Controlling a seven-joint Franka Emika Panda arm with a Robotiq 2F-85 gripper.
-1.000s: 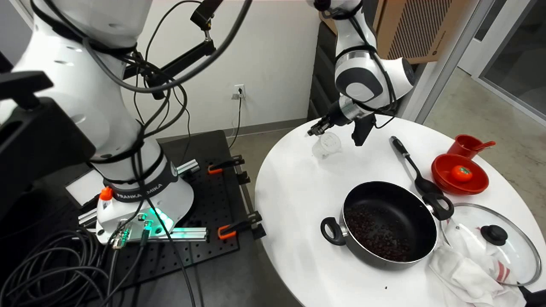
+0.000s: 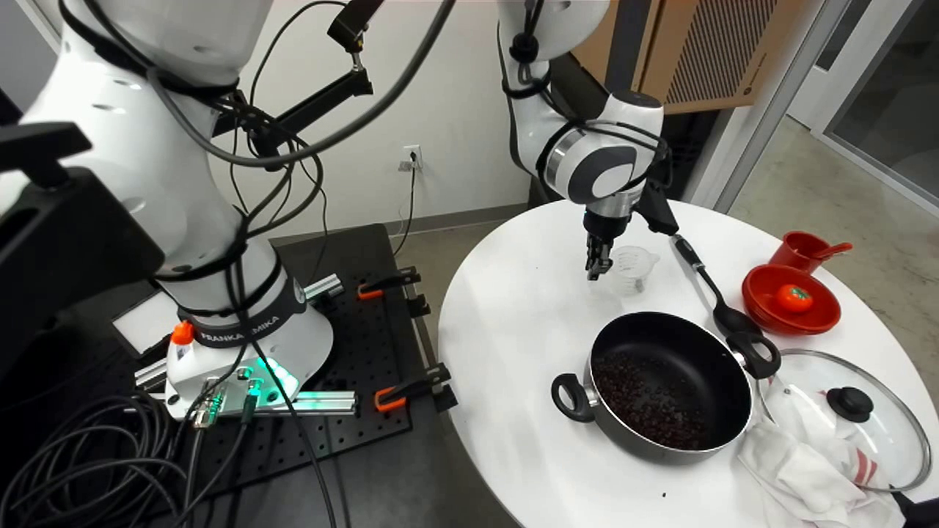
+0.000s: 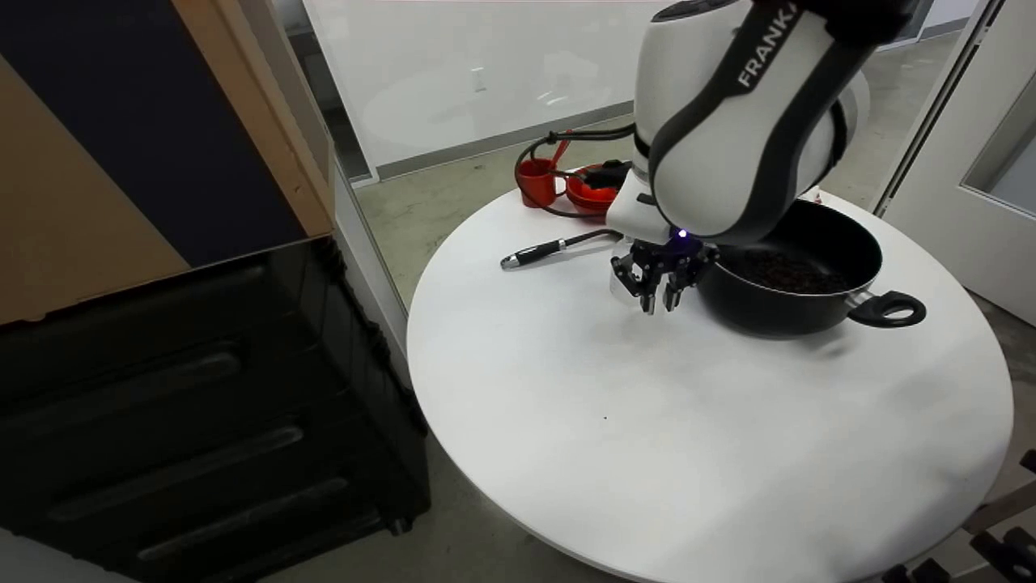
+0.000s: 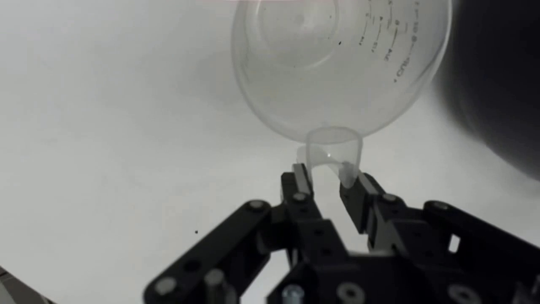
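A clear measuring cup with printed markings fills the top of the wrist view, its mouth facing the camera. A few dark specks show inside it. My gripper is shut on its handle, one finger on each side. In exterior view 1 the cup appears right beside the gripper, over the white table, left of the spoon. Whether its base touches the table I cannot tell. From exterior view 2, the arm and gripper mostly hide the cup.
A black pot with dark beans inside stands close by. Beyond lie a black spoon, a red bowl with a tomato, a red mug, a glass lid and a white cloth. The table's near-left part is clear.
My gripper and the cup have moved right and closer to the pot in exterior view 1. The wrist, tilted before, now points downward.
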